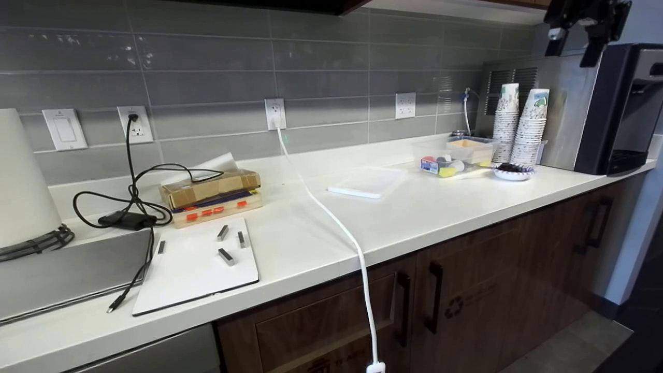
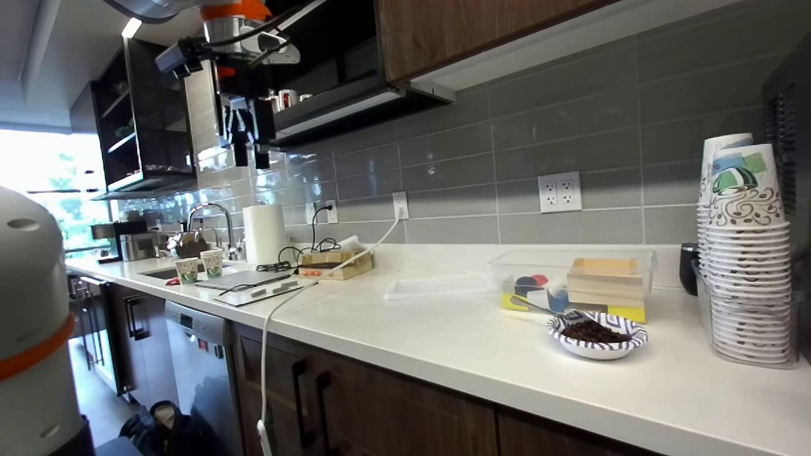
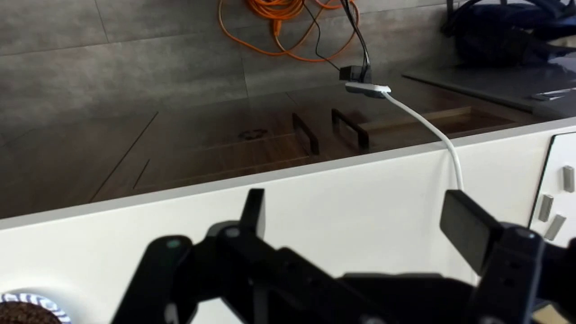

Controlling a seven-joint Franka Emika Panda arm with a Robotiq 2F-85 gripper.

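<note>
In the wrist view my gripper is open, its two dark fingers wide apart with only bare counter between them. It hangs well above the counter (image 1: pixel 298 242), at the top right of exterior view 1, and touches nothing. A patterned bowl (image 2: pixel 597 352) of dark brown bits stands on the counter, with a fork (image 2: pixel 536 305) leaning on its rim. Only part of that bowl shows at the lower left of the wrist view. Behind it sits a clear bin (image 2: pixel 498 266) with coloured items and a wooden-looking block inside.
Two tall stacks of paper cups (image 1: pixel 528 127) stand beside the metal machine (image 1: pixel 568 105). A white cable (image 1: pixel 335 217) crosses the counter and drops over its edge. Small metal bars (image 1: pixel 226 256) lie on a white board (image 1: pixel 186 283). Mid-counter, beside a flat white lid (image 1: pixel 366 182), is clear.
</note>
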